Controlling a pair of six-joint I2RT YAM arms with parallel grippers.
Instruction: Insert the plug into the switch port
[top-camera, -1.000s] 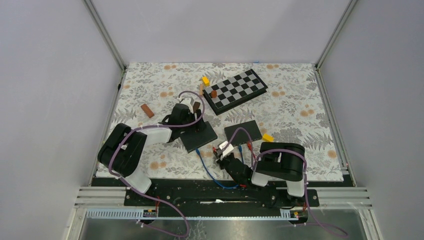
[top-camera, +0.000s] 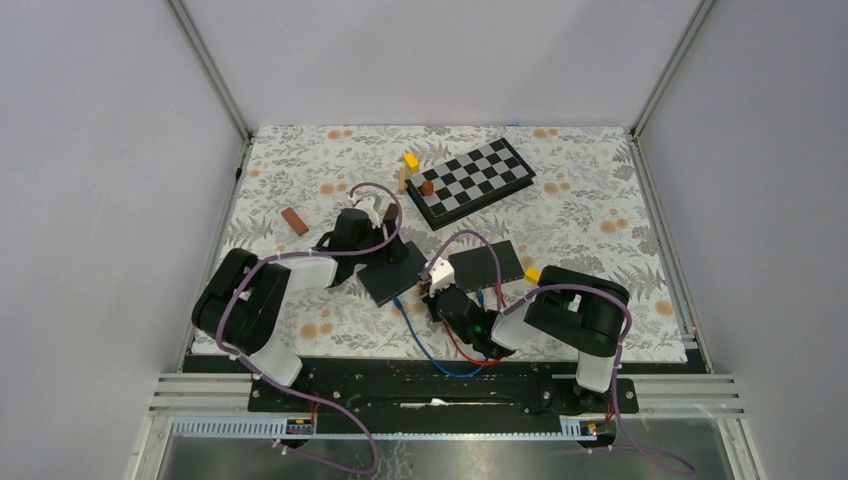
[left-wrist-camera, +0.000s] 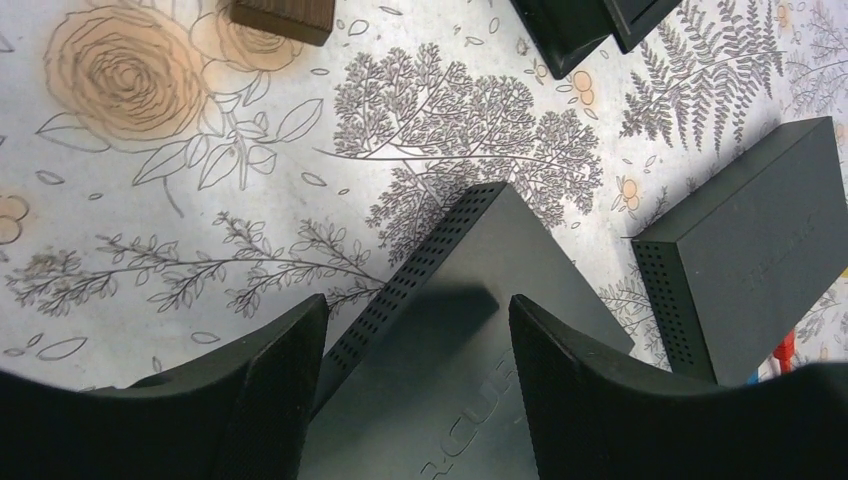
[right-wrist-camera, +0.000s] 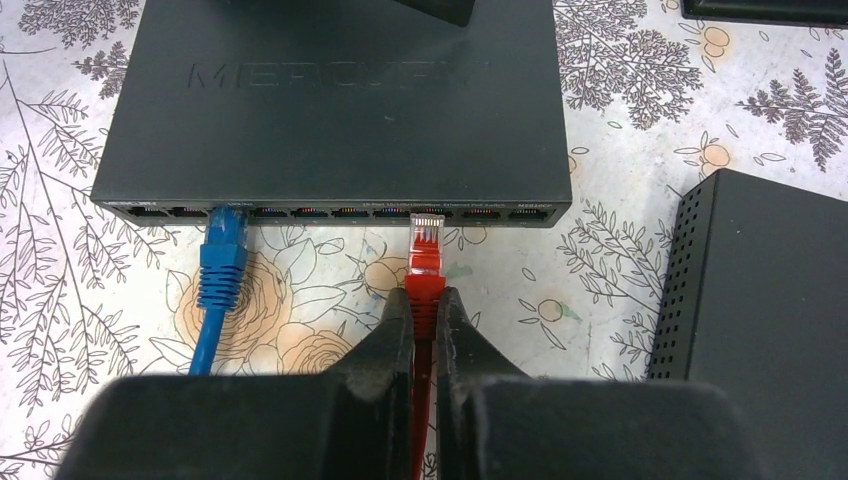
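A black Mercury switch (right-wrist-camera: 330, 120) shows its row of ports in the right wrist view, a blue plug (right-wrist-camera: 222, 255) in one of them. My right gripper is shut on a red plug (right-wrist-camera: 426, 262), whose clear tip is at the port row, right of middle; whether it is inside a port I cannot tell. My left gripper is apart-fingered, open over the same switch (top-camera: 388, 280), as the top view shows.
A second black box (left-wrist-camera: 750, 240) with cables lies to the right. A chessboard (top-camera: 470, 175), yellow blocks (top-camera: 411, 161) and wooden pieces (top-camera: 294, 220) lie around. The table's back right is clear.
My right gripper has moved up the table, toward the left switch. The left arm has shifted slightly.
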